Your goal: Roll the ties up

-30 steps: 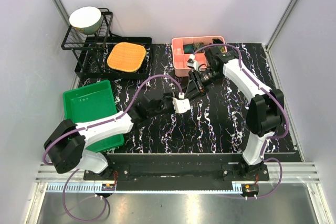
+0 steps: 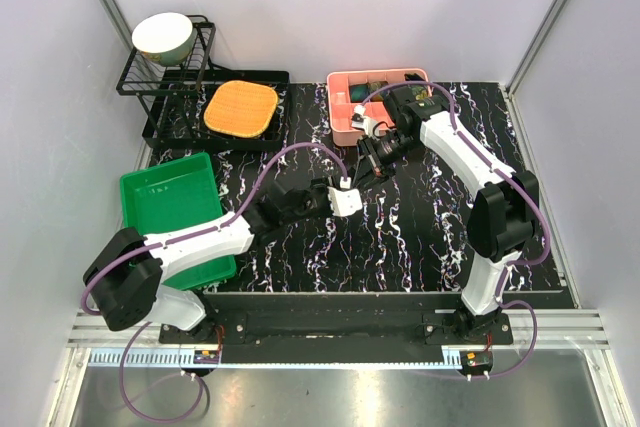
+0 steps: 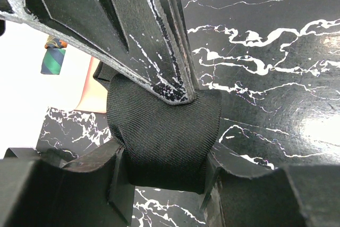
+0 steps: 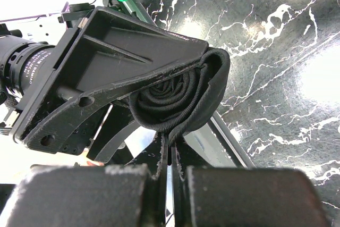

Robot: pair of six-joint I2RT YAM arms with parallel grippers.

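A dark rolled tie is between my two grippers above the middle of the table; in the right wrist view its coiled end (image 4: 170,99) shows. My left gripper is shut on the roll from below in its wrist view, while the other gripper's black body covers its upper part. My right gripper is shut, its fingertips meeting at the lower edge of the coil; whether any fabric is between them is hard to tell. Striped ties (image 3: 53,61) lie in the pink container (image 2: 340,92).
A green tray (image 2: 160,202) sits at the left. A black rack with a bowl (image 2: 163,32) and an orange mat (image 2: 240,109) stands at the back left. The marble table (image 2: 400,247) is clear at the front middle and right.
My right arm has shifted very slightly toward the left since a second ago. My left arm looks unchanged.
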